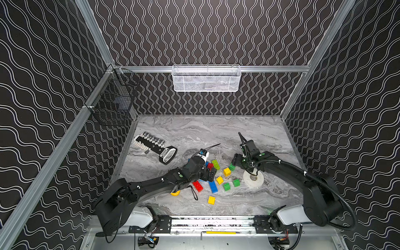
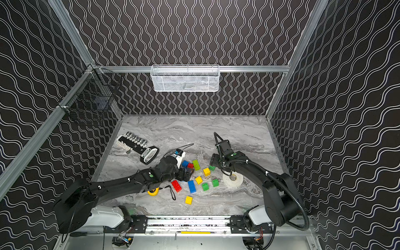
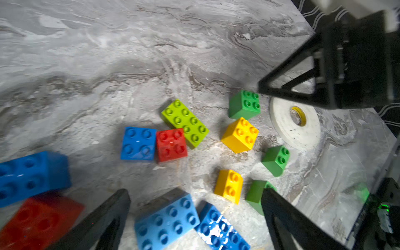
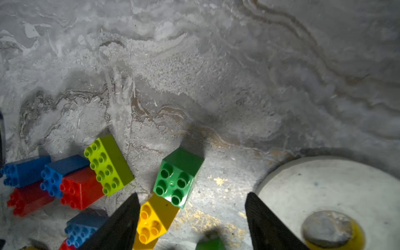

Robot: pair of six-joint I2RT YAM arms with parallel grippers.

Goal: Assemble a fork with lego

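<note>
Loose Duplo-style bricks lie in the middle of the table: lime, blue, red, green, yellow and several others. My left gripper hangs over the left part of the group, its fingers apart at the lower edge of its wrist view, nothing clearly held. My right gripper is above the green and yellow bricks beside the tape roll, its fingers apart with bricks visible below between them.
A socket set lies at the back left. A yellow tape measure with a strap is at the front left, partly hidden by my left arm. The back right of the table is clear. A white mesh basket hangs on the back wall.
</note>
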